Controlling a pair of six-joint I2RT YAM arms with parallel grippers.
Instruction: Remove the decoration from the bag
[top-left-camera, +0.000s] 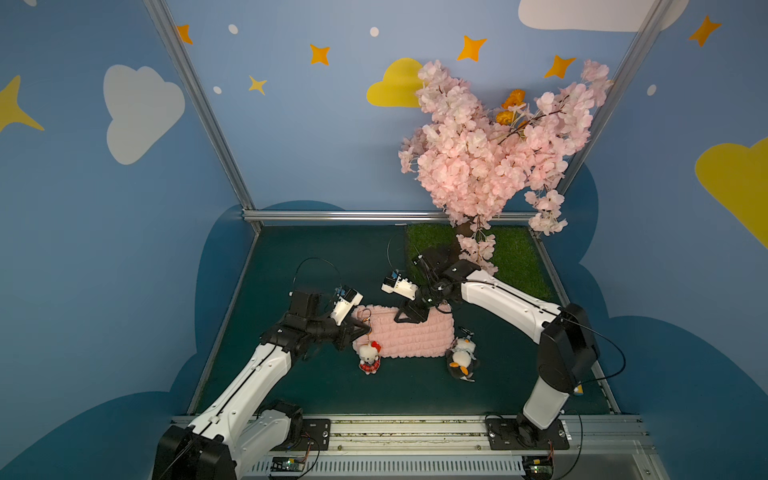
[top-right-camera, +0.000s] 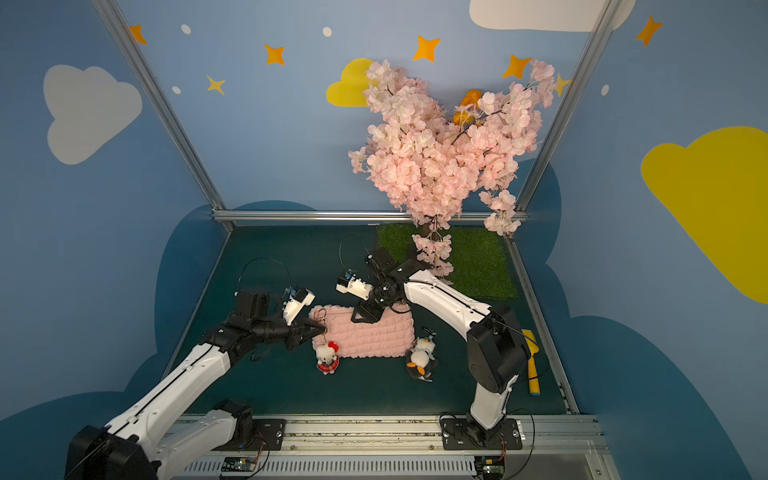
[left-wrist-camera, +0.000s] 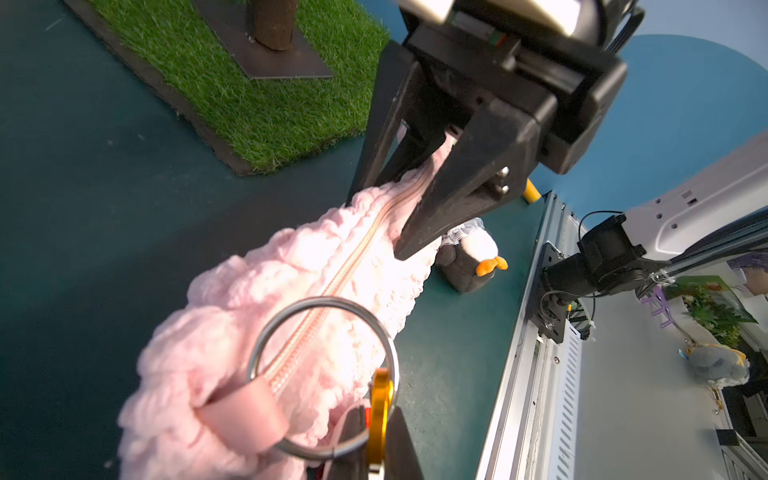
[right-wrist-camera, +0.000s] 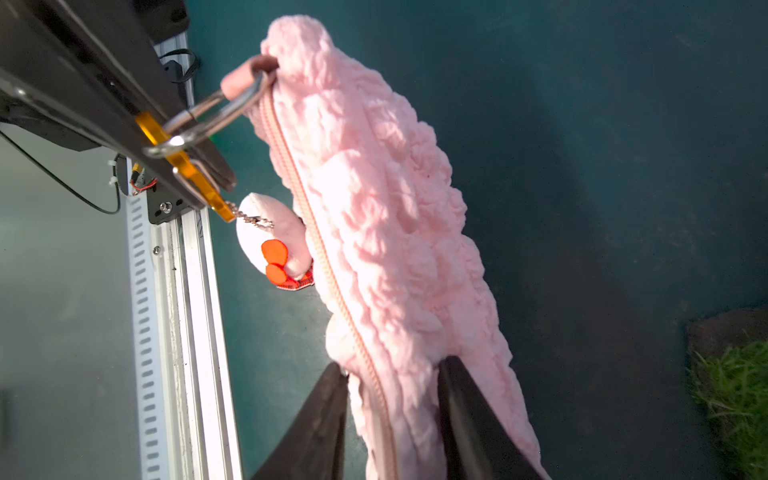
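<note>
A puffy pink bag (top-left-camera: 416, 340) lies mid-floor; its zip and metal ring (left-wrist-camera: 343, 305) show in the left wrist view. My left gripper (top-left-camera: 356, 332) is at the bag's left end, shut on an orange clasp (right-wrist-camera: 172, 152) hooked at the ring; a red-bowed plush decoration (top-right-camera: 326, 358) hangs from the clasp's chain. My right gripper straddles the bag's top along the zip, its fingers part open around the fabric. A penguin plush (top-left-camera: 462, 358) lies at the bag's right end.
Artificial grass (top-right-camera: 480, 264) with a blossom tree fills the back right. A yellow tool (top-right-camera: 532, 368) lies at the right edge. The back left floor is clear.
</note>
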